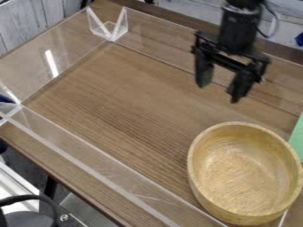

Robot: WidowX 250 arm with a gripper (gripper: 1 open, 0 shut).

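My black gripper [222, 75] hangs over the back right of the wooden table, blurred, with its fingers spread apart and nothing seen between them. A large tan bowl [240, 173] sits at the front right, empty, below and in front of the gripper.
Clear plastic walls edge the table, with a clear angled piece [108, 27] at the back left. A green object [295, 148] is cut off at the right edge. Black cables lie at the bottom left. The middle of the table is bare.
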